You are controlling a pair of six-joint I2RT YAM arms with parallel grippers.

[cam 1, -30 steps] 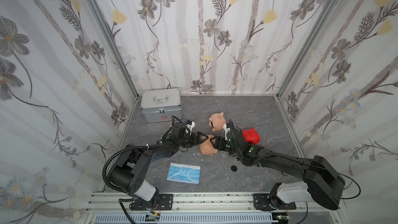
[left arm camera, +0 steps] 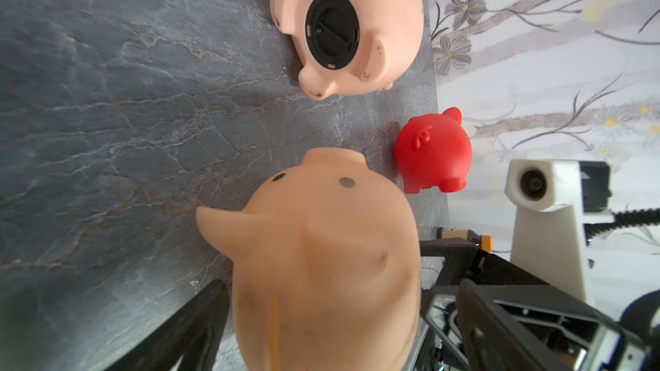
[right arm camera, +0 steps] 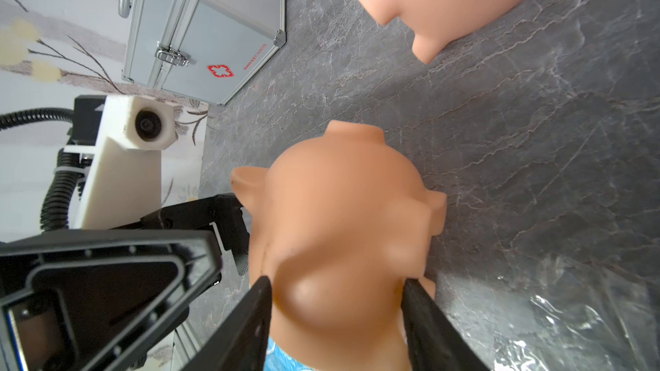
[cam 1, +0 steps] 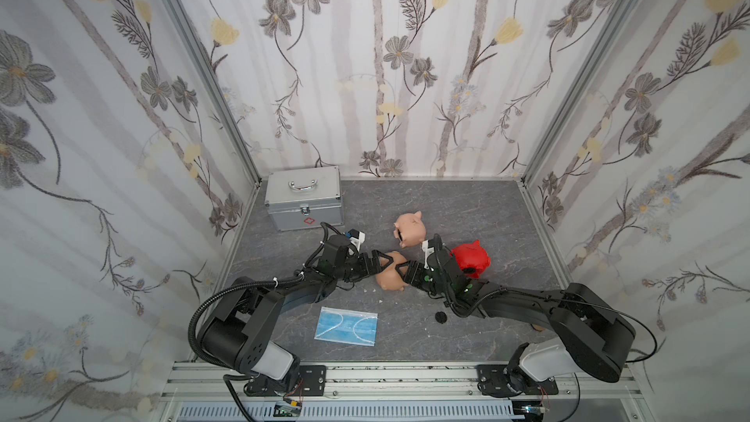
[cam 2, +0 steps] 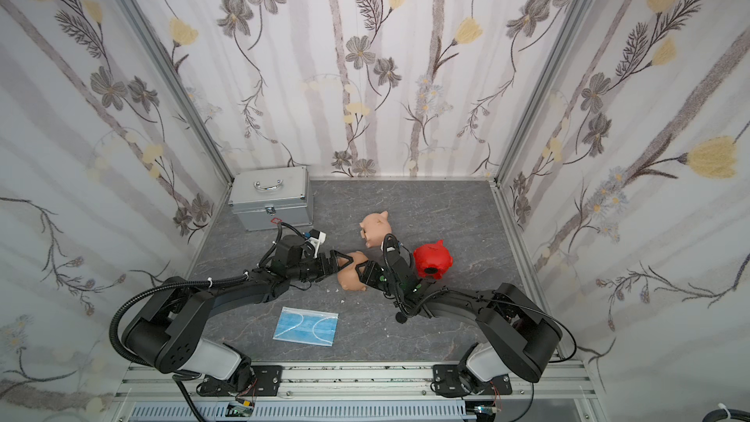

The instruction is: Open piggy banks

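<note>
A peach piggy bank (cam 1: 391, 273) lies on the table between my two grippers. Its head, ears and yellowish slot face the left wrist view. My left gripper is open, its fingers standing apart on either side of this pig. From the other end, the right gripper's part-spread fingers (right arm camera: 420, 323) flank the same body; whether my right gripper presses on it cannot be told. Behind lies another peach piggy bank (left arm camera: 385, 13), a black plug (left arm camera: 332, 30) in its belly. The red piggy bank (cam 2: 434, 256) sits at the right, beyond the right arm.
A silver case (cam 1: 304, 199) stands at the back left. A blue face mask (cam 1: 346, 326) lies flat in front, and a small black disc (cam 1: 440, 317) rests below the right gripper. Bare table runs along the back right.
My right forearm has shifted and turned slightly, its elbow coming left and back. The near pig has stirred only a little, and the left arm is almost still.
</note>
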